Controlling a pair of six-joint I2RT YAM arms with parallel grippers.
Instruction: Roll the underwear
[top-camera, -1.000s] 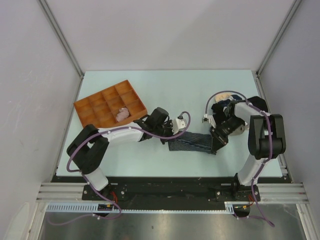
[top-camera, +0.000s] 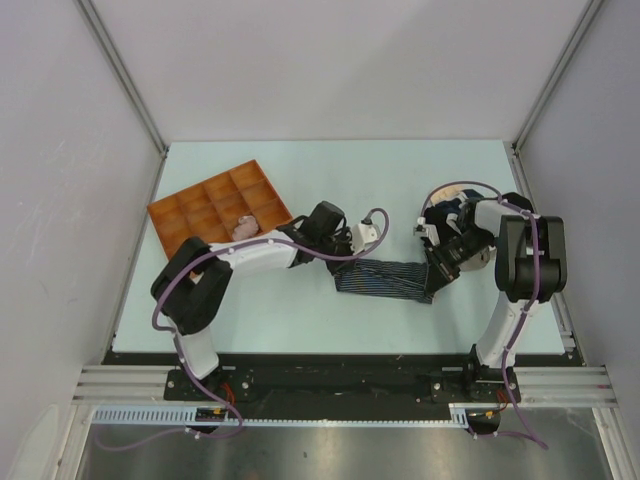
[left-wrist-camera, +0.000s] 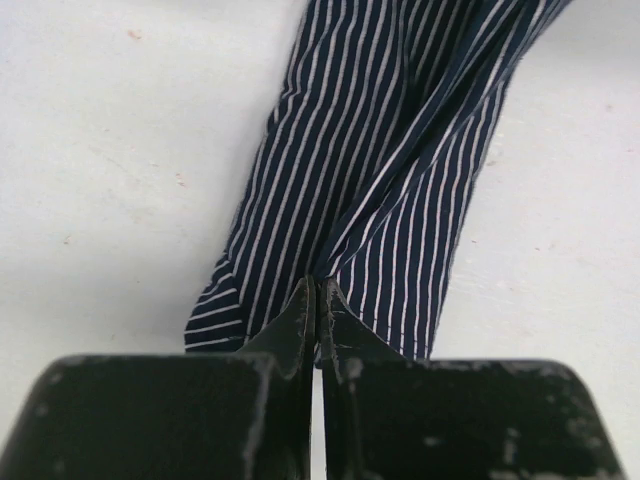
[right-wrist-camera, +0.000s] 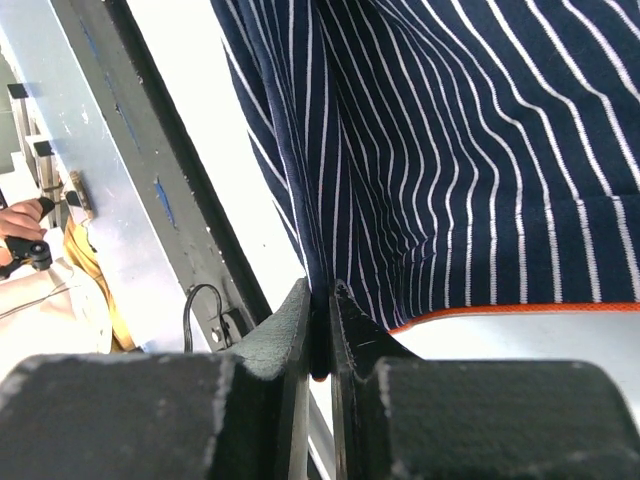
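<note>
Navy striped underwear (top-camera: 385, 281) lies spread on the white table with a long folded band along it. My left gripper is shut at one end of that fold, tips pressed at the cloth; whether it pinches any cannot be seen. My right gripper is shut on the other end, holding a folded edge of the fabric (right-wrist-camera: 520, 170) with an orange hem along its border.
An orange divided box (top-camera: 205, 195) with a pink item sits at the back left. A pile of dark and beige clothing (top-camera: 460, 198) lies at the right. The back middle of the table (top-camera: 330, 170) is clear.
Both arms and the underwear have shifted slightly: the left arm a little toward the back, the right gripper a little to the right.
</note>
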